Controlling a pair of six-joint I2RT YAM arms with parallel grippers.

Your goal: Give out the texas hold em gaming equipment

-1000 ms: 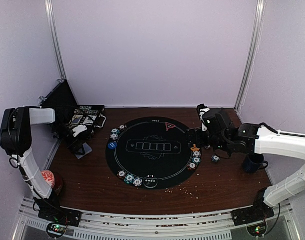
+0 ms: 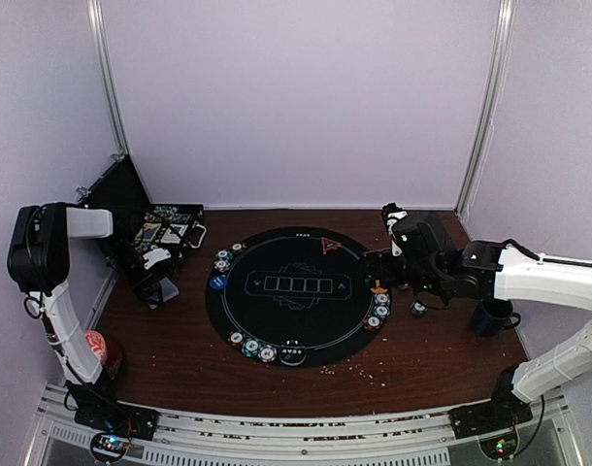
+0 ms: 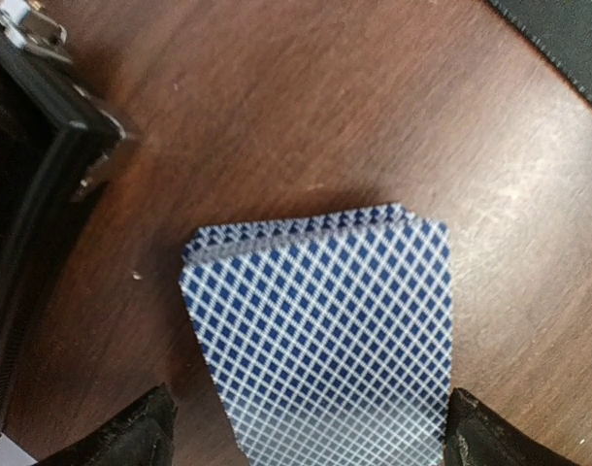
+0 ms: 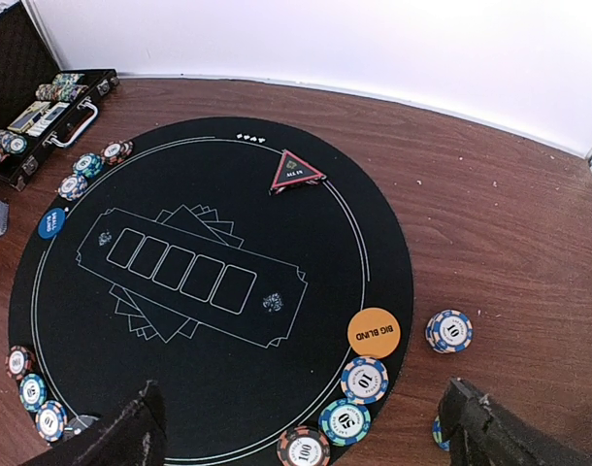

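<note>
A deck of blue-and-white checked cards (image 3: 325,330) lies on the wood beside the case, its top cards slightly askew. My left gripper is open, one finger on either side of the deck's near part; a gap shows at its left, while the right finger is close to the edge. Over the right side of the black poker mat (image 4: 199,379), my right gripper hangs open and empty. An orange big blind disc (image 4: 374,333), a blue small blind disc (image 4: 51,223) and a red-edged triangle (image 4: 296,170) rest on the mat. Chip groups line its rim.
An open black case (image 4: 87,92) with chips inside stands at the back left. A blue chip stack (image 4: 448,331) sits right of the mat, and a dark mug (image 2: 492,317) farther right. The front of the table is mostly clear.
The left arm has shifted slightly to the right, and its gripper now covers more of the deck in the top view. The right arm looks still.
</note>
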